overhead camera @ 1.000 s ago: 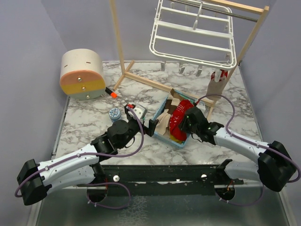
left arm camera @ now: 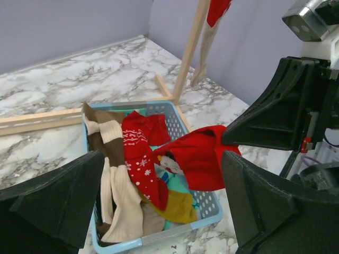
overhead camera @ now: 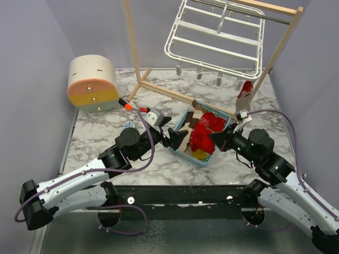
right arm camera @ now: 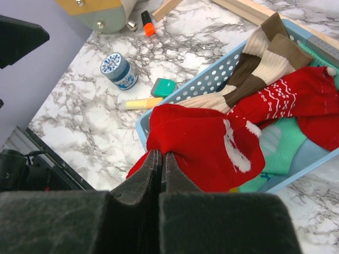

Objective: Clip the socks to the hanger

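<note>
A red sock (left arm camera: 197, 156) is pinched at one end by my right gripper, which is shut on its cloth. The sock droops over the near right part of the blue basket (left arm camera: 130, 243). My left gripper is open and empty, on the near left side of the sock, its fingers (left arm camera: 50, 196) wide apart. Other socks lie in the basket: a patterned red one (left arm camera: 139, 151), a beige and brown one (left arm camera: 124, 185), a mustard one (left arm camera: 180, 209). The white hanger (overhead camera: 217, 34) hangs from a rod, with a red and beige sock (overhead camera: 245, 94) at its right corner.
A wooden frame (overhead camera: 167, 91) stands behind the basket. At the back left is a drum-shaped drawer box (overhead camera: 92, 82). A blue-lidded jar (right arm camera: 119, 71), an orange-capped marker (right arm camera: 148, 24) and a green block (right arm camera: 164, 87) lie left of the basket.
My right gripper has risen from the basket and moved right, drawing a red sock up with it. The left gripper has shifted slightly right toward the sock. The hanger and its sock sway slightly.
</note>
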